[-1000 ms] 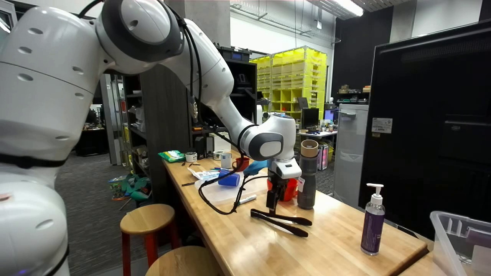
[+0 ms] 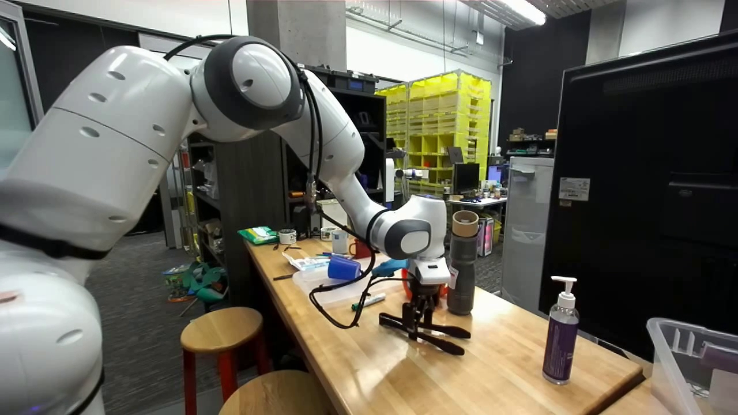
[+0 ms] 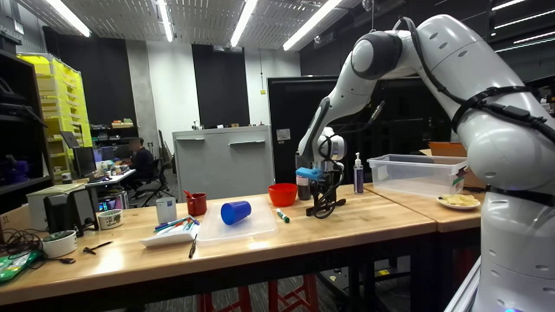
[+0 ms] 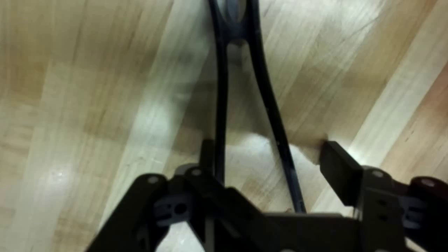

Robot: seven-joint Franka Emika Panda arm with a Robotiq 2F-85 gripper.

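Observation:
A pair of black tongs lies on the wooden table, its two arms spread in a V. Low over the tongs, my gripper is open, pointing straight down. In the wrist view both tong arms run between its fingers. The left tong arm lies right against the left finger, while a clear gap separates the right arm from the other finger. Exterior view 2 shows only part of the tongs beside the gripper; cables cover some of it.
A dark bottle and a red bowl stand close behind the gripper. Nearby are a green marker and a blue cup on a clear lid. A pump bottle stands toward the table's far end, with bare table before it.
My arm has come down, bringing the gripper lower around the tongs near the table. The tongs lie almost where they were, shifted very slightly to the right in exterior view 1.

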